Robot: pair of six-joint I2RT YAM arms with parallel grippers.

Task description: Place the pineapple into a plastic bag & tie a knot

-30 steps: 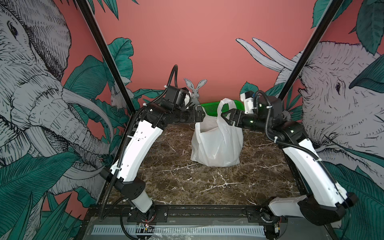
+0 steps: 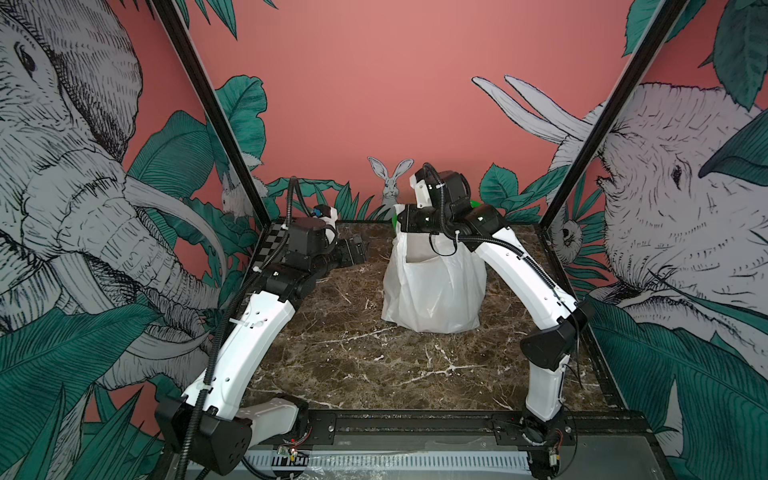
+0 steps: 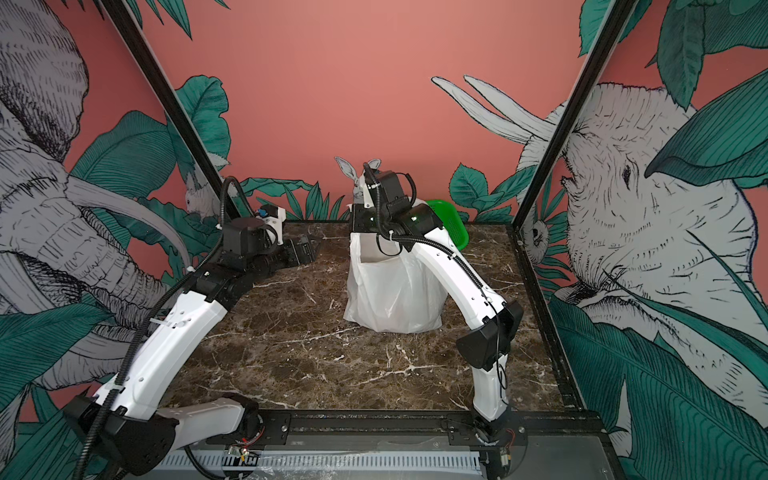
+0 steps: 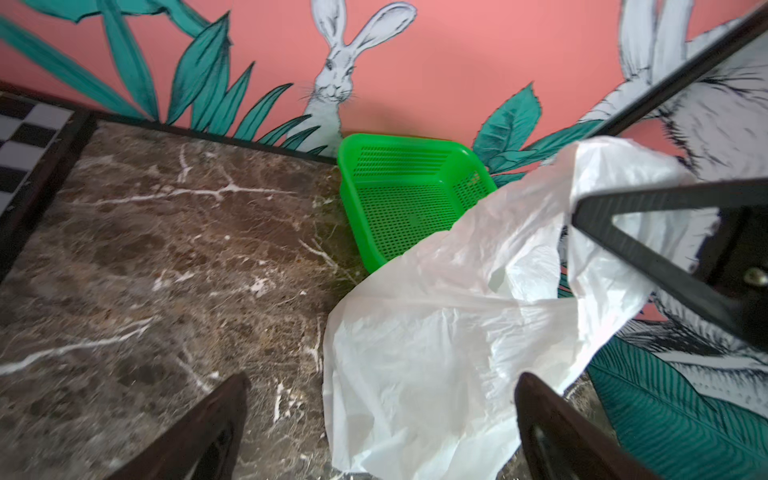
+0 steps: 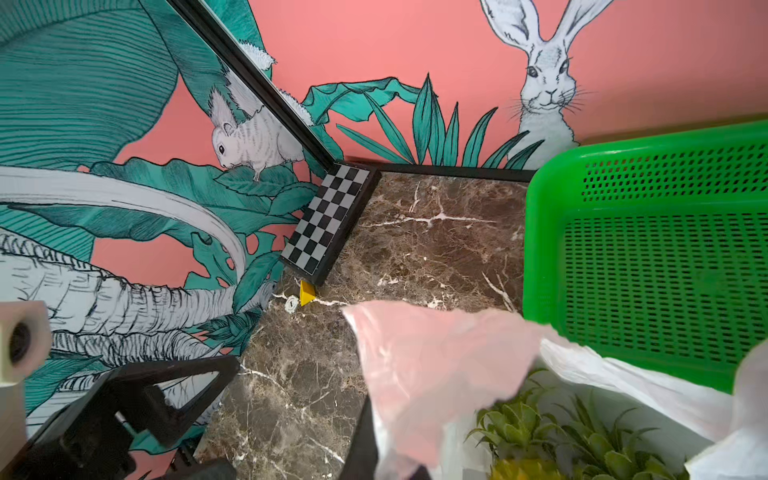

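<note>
The white plastic bag [image 2: 440, 296] stands upright on the table. Green leaf crowns [image 5: 616, 444] and a bit of yellow pineapple [image 5: 524, 469] show inside its mouth in the right wrist view. My right gripper [image 2: 404, 217] reaches across the mouth to the bag's left side, shut, with thin white film at its fingers [image 5: 364, 448]. Raised film [image 4: 616, 168] also shows around it in the left wrist view. My left gripper [image 2: 361, 249] is open, apart from the bag and to the left of it, nothing held between its fingers. The bag's right handle is hidden behind the right arm.
A green basket [image 5: 552, 264] stands behind the bag, near the back wall. A checkered block [image 5: 329, 216] sits in the back left corner, with a small yellow piece [image 5: 307, 293] beside it. The table's front is clear.
My right gripper has moved left from the bag's right handle to its left side. The left gripper has drawn back to the left, away from the bag. The bag's base stays put.
</note>
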